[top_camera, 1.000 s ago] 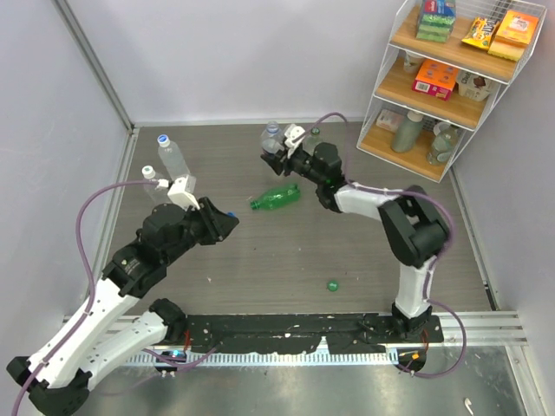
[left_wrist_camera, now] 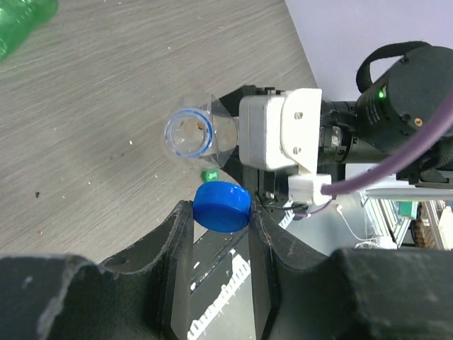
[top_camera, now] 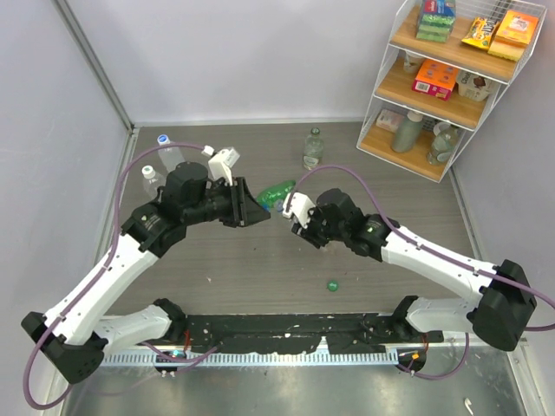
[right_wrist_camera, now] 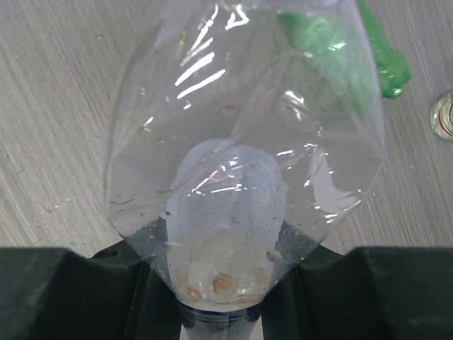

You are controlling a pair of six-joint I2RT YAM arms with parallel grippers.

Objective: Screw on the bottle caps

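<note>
My left gripper [top_camera: 260, 213] is shut on a blue cap [left_wrist_camera: 221, 205], held just below and in front of the open mouth of a clear plastic bottle [left_wrist_camera: 202, 131] in the left wrist view. My right gripper [top_camera: 297, 217] is shut on that bottle [right_wrist_camera: 244, 170], which fills much of the right wrist view. A green bottle [top_camera: 275, 192] lies on the floor behind the grippers. A small green cap [top_camera: 332, 285] lies near the front. Whether cap and bottle touch is unclear.
Two clear bottles [top_camera: 170, 154] [top_camera: 151, 179] stand at back left, and a glass bottle [top_camera: 313, 149] stands at back centre. A shelf rack [top_camera: 416, 110] with goods is at back right. The front middle of the floor [top_camera: 243, 277] is fairly clear.
My right gripper has brought the bottle forward from the back centre. My left gripper has moved rightward and inward with the blue cap, so the two now face each other closely.
</note>
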